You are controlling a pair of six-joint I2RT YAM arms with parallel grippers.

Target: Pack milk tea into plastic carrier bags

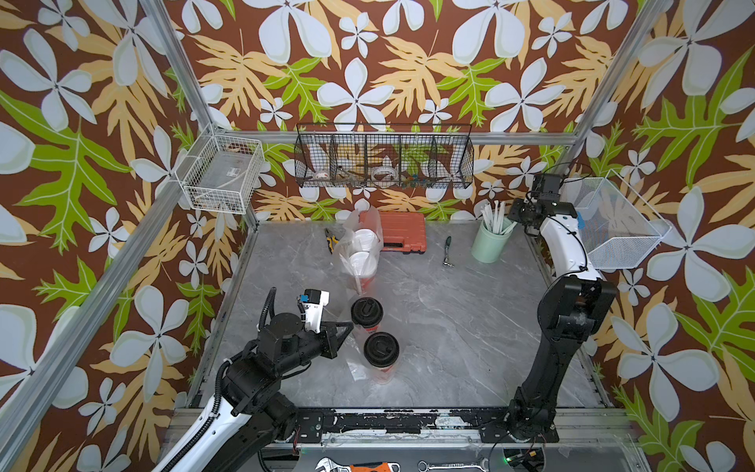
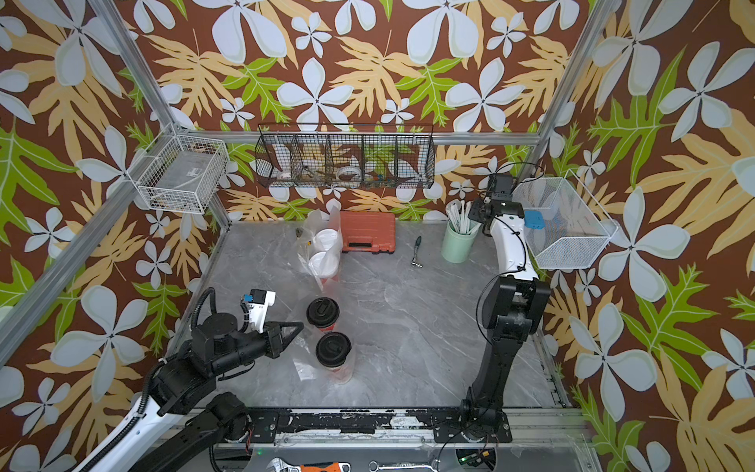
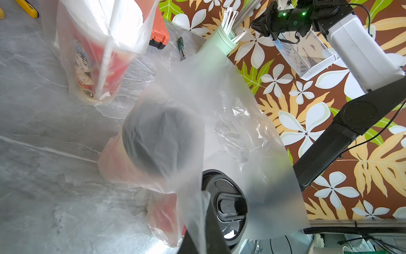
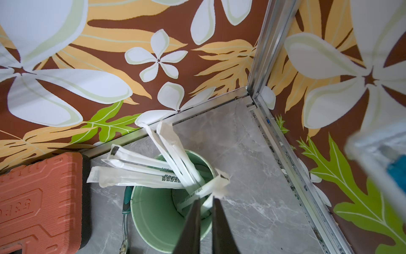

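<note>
Two red cups with black lids, the rear cup (image 1: 366, 312) and the front cup (image 1: 381, 348), stand close together on the table, with a clear plastic bag (image 3: 253, 160) around them. My left gripper is shut on the bag's film, beside the cups; the film veils one lid in the left wrist view. Behind them, white-lidded cups (image 1: 361, 253) stand in another clear bag. At the right, wrapped white straws (image 4: 177, 158) lean in a green holder (image 4: 148, 211). My right gripper is shut with its tips at the straws; whether one lies between them is unclear.
A red toolbox (image 1: 403, 233) sits at the back, with a small tool (image 1: 447, 253) to its right. A white wire basket (image 1: 617, 228) hangs beside the right arm. The table's middle right is clear.
</note>
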